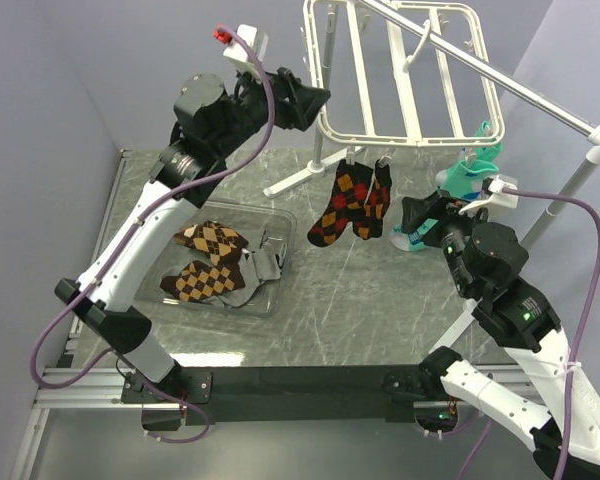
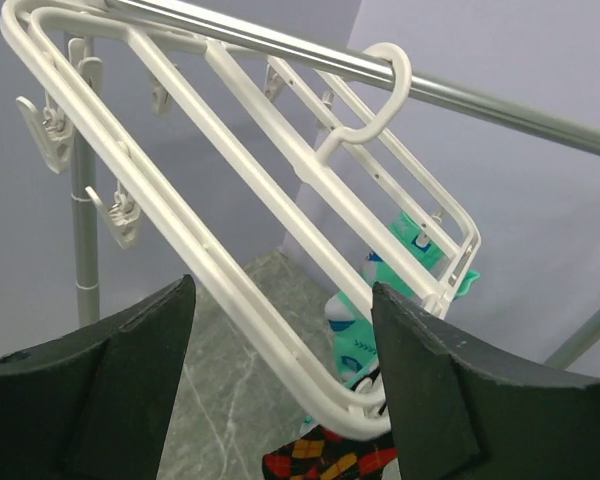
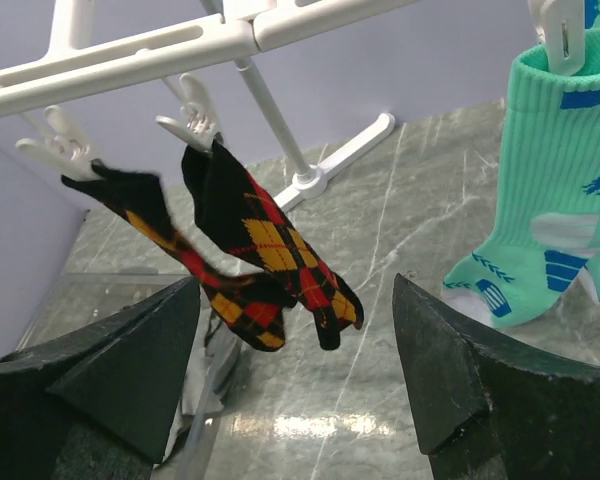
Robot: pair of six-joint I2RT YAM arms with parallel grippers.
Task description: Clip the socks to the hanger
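Observation:
The white hanger is hooked over a metal rail. From clips on its near edge hangs a pair of dark red-checked socks, two clips gripping the tops in the right wrist view. Teal socks hang at the right side. In the bin lie brown-and-yellow argyle socks with grey parts. My left gripper stands open beside the hanger's left end, holding nothing. My right gripper is open too, its fingers apart, right of the checked socks and clear of them.
The clear bin sits on the left of the grey marble surface. Empty white clips hang along the hanger's left side. A slanting metal rail and its stand border the right. The front middle of the surface is free.

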